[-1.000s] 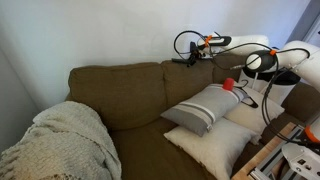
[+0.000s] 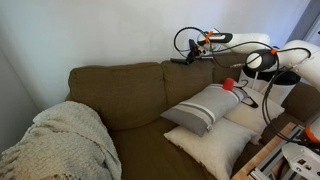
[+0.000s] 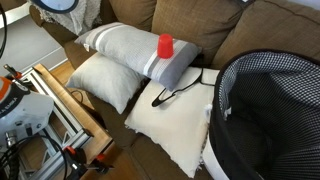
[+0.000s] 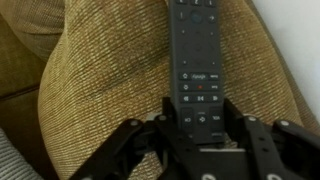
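A black remote control [image 4: 200,70] with rows of buttons lies along the top of the brown sofa back [image 4: 110,75] in the wrist view. My gripper is over its near end, one black finger on each side of it. Whether the fingers press on the remote or stand just clear of it cannot be told. From exterior view 1 the gripper [image 2: 196,52] is at the top edge of the sofa back, close to the wall, and the remote is too small to make out clearly. In exterior view 2 the gripper is out of sight.
A red cup [image 3: 165,46] stands on a grey striped pillow [image 3: 135,50]. White pillows [image 3: 172,125] and a black hanger-like object [image 3: 175,88] lie on the seat. A black mesh basket [image 3: 265,115] is nearby. A fluffy beige blanket [image 2: 65,148] covers the sofa's left end.
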